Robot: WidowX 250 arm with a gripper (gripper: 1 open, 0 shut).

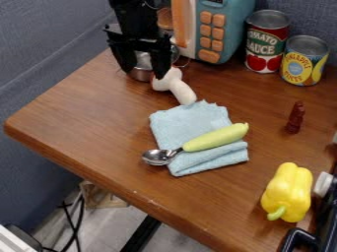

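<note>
My black gripper (pixel 144 57) is at the back left of the table, lowered over a small steel pot (pixel 138 72) that it largely hides. Its fingertips are down beside a white mushroom-like object (pixel 178 87) lying on the wood, whose far end is hidden behind the gripper. Whether anything sits between the fingers is unclear. A folded light-blue cloth (pixel 198 167) lies mid-table, with a spoon with a pale green handle (pixel 211 138) across it.
A teal toy microwave (pixel 216 30), a tomato can (pixel 266 44) and a yellow can (pixel 304 61) line the back. A small red figure (pixel 297 116) and a yellow pepper (pixel 287 192) are at the right. The left table area (pixel 79 123) is otherwise clear.
</note>
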